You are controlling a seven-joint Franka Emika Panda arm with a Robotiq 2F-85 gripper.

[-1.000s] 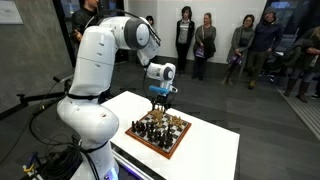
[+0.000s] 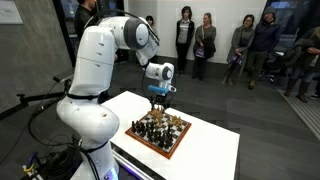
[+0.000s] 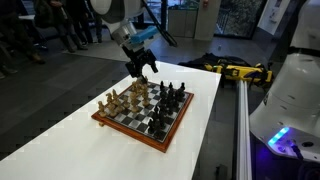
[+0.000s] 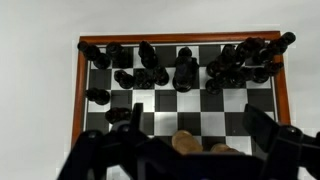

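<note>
A chessboard (image 2: 160, 150) with a brown wooden rim lies on the white table. Black chess pieces (image 4: 186, 70) fill the rows along one side, some standing forward of the others. Light wooden pieces (image 3: 122, 104) stand across the opposite side. Over the light side hangs my gripper, pointing down above the board. Its dark fingers (image 4: 122, 140) are spread wide, with nothing held between them. Below the gap, the top of a light piece (image 4: 185, 142) shows, with another light piece (image 4: 225, 149) beside it, partly cut off by the gripper.
Bare white table (image 3: 60, 145) surrounds the board, with wide free room on either side. The arm's base (image 2: 88, 125) stands at the table's edge near the black side. Several people (image 2: 205, 40) stand in the background, away from the table.
</note>
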